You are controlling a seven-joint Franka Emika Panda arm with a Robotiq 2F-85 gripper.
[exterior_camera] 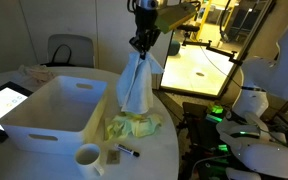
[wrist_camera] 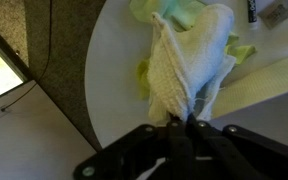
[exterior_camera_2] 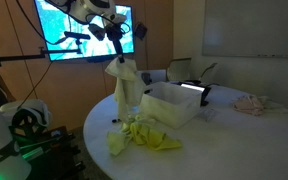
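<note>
A white cloth (exterior_camera: 136, 84) hangs from my gripper (exterior_camera: 142, 54), which is shut on its upper end above the round table. In the wrist view the cloth (wrist_camera: 189, 60) drops away from the fingertips and covers part of the table below. Under it lie yellow and pale green cloths (exterior_camera: 132, 126), crumpled on the table; the yellow one (exterior_camera_2: 154, 137) spreads to the right in the second exterior view. To the left of the hanging cloth stands a large white box (exterior_camera: 59, 112) with an open top.
A white mug (exterior_camera: 89, 160) stands at the front of the table, with a dark marker (exterior_camera: 128, 151) to its right. Behind the box lies a crumpled cloth (exterior_camera_2: 250, 104). A lit screen (exterior_camera: 0, 105) is at the left.
</note>
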